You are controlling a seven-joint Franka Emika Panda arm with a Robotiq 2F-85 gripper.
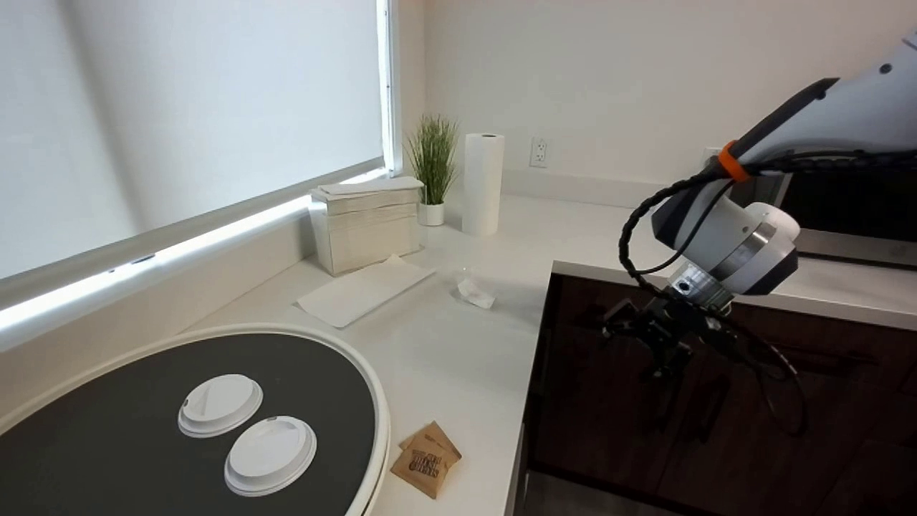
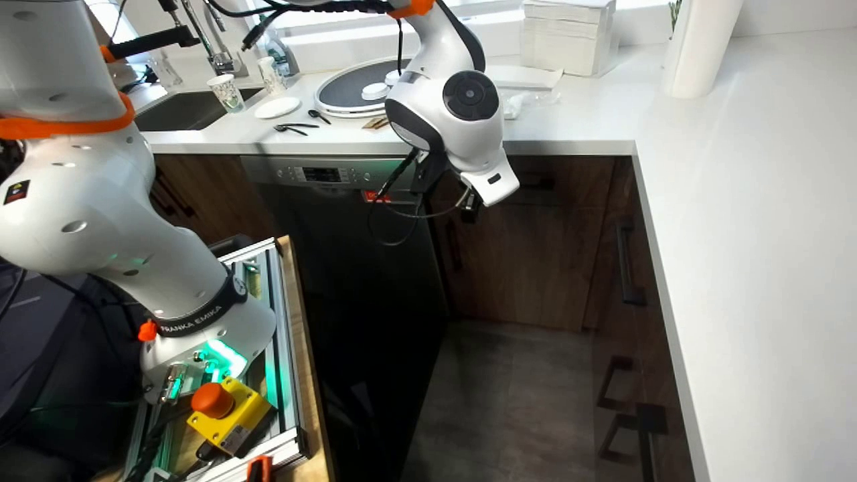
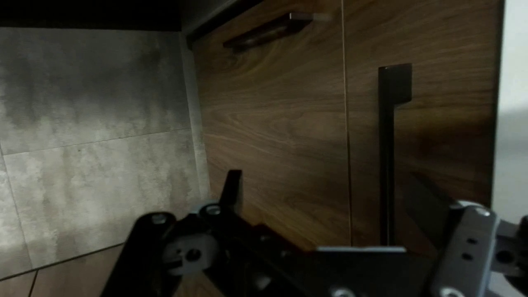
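My gripper (image 1: 634, 351) hangs below counter height before the dark wooden cabinets (image 1: 731, 387). In the wrist view, its two fingers (image 3: 232, 190) stand wide apart, with nothing held between them. Beyond them is a wooden front with a long black drawer handle (image 3: 387, 148); from this view the handle lies between the fingers' lines, nearer the right one, and no contact is visible. A second handle (image 3: 269, 32) sits on the adjoining cabinet door (image 3: 277, 114). The arm's wrist (image 2: 474, 120) mostly hides the gripper in exterior view 2.
The white counter (image 2: 771, 201) edge runs close to the arm. Two white lids (image 1: 271, 456) lie on a round dark tray (image 1: 327, 370), near brown packets (image 1: 427, 460). Paper towels (image 1: 483, 185) stand farther back. Open floor (image 2: 498, 385) lies below.
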